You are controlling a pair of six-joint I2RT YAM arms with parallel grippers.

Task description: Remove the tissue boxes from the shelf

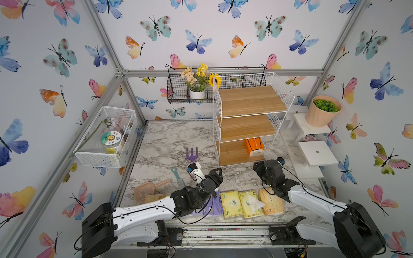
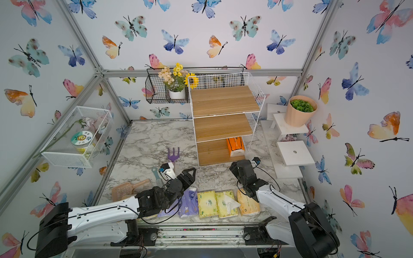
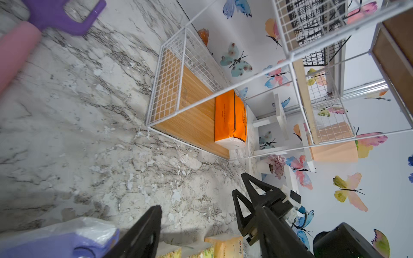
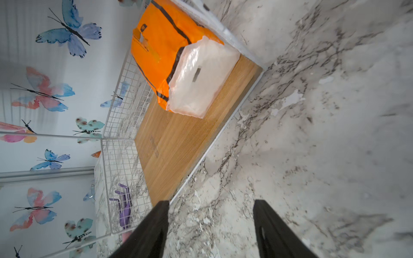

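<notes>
An orange tissue pack (image 1: 254, 146) with a whitish end lies at the right side of the bottom board of the white wire shelf (image 1: 232, 161). The shelf's middle board (image 1: 247, 127) and top board (image 1: 251, 100) are bare. In the right wrist view the pack (image 4: 202, 77) shows its pale end, and my right gripper stands open in front of the shelf, empty and apart from the pack. My left gripper is also open with nothing between its fingers, over the table left of the shelf front; the pack (image 3: 230, 116) appears farther off in its view.
Along the front edge lie yellow packs (image 1: 231, 203), a tan pack (image 1: 271, 202) and a purple pack (image 1: 213, 205). A purple fork (image 1: 191, 154) rests left of the shelf. White stepped stands (image 1: 317, 152) with a potted plant (image 1: 323, 111) border the right.
</notes>
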